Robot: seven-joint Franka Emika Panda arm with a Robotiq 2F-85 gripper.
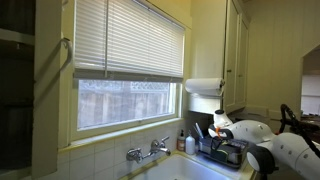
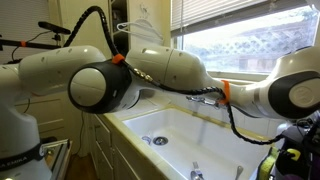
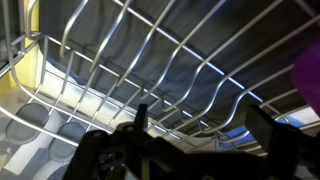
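In the wrist view my gripper stands open over a wire dish rack (image 3: 165, 75), its two dark fingers well apart. Bare wires cross the gap between them, and nothing is held there. A purple thing (image 3: 308, 75) pokes in at the right edge, close to the right finger; most of it is cut off. Exterior view 1 has the arm (image 1: 285, 145) reaching from the right to the dark rack (image 1: 222, 150) on the counter. The fingers cannot be made out in that view.
The white sink (image 2: 195, 140) lies below the arm in exterior view 2. Beside the rack stand a white bottle (image 1: 190, 145) and a dark bottle (image 1: 181, 142). A paper towel roll (image 1: 204, 86) hangs overhead, under the cabinet (image 1: 233, 60).
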